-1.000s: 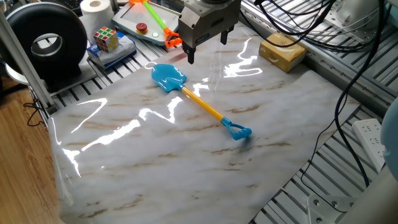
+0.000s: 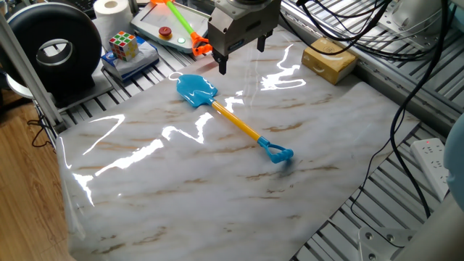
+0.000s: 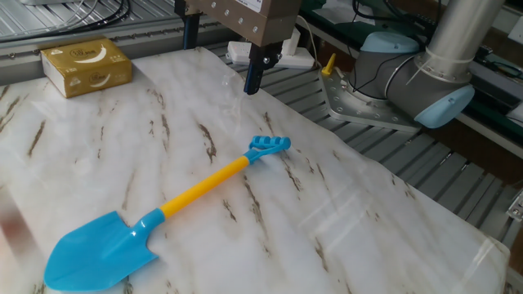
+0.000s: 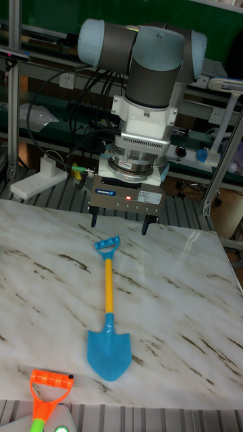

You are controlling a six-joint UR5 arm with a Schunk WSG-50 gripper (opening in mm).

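Note:
A toy shovel with a blue blade, yellow shaft and blue handle lies flat on the marbled sheet; the shovel [image 2: 238,123] is near the middle in exterior view 1. In exterior view 2 the shovel [image 3: 204,189] has its blade toward the lower left, and in exterior view 3 the shovel [image 4: 109,284] points its blade at the camera. Above the sheet hangs my gripper [image 2: 242,58], its two dark fingers wide apart and nothing between them. The same gripper [image 3: 222,65] is clear of the shovel in exterior view 2, and the gripper [image 4: 119,225] shows over the handle's far side in exterior view 3.
A yellow box [image 2: 328,61] sits at the sheet's back edge. Beyond the left back edge are a Rubik's cube [image 2: 123,46] on a blue-white pack and an orange-green toy [image 2: 181,22]. A power strip [image 2: 433,165] lies at right. Much of the sheet [image 2: 196,203] is bare.

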